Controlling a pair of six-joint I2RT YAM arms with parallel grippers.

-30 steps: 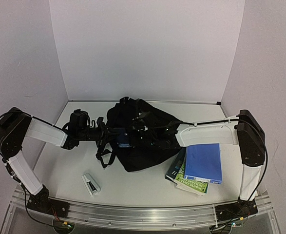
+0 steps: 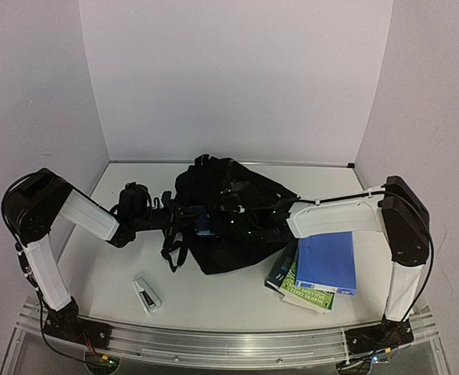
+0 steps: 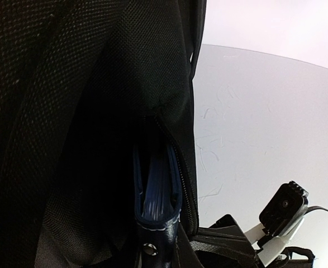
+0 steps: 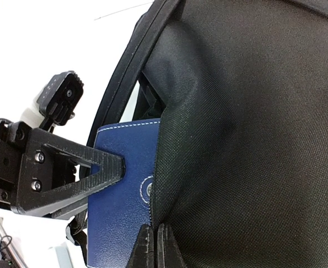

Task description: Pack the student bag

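In the top view the black bag lies mid-table. My left gripper is shut on a dark blue notebook with white stitching and a snap. The notebook goes end first into the zipped opening of the bag; its far end is hidden by black fabric in the right wrist view. My right gripper has its fingers together on the bag's opening edge, pinching the fabric beside the notebook.
A blue binder, a green book and a dark book lie overlapping at the right, near the bag. A white and black stapler rests at the front left. The front middle of the table is clear.
My left gripper has moved to the right with the notebook, which sits farther into the bag. The bag's left side and strap have shifted slightly right. The right arm has barely moved.
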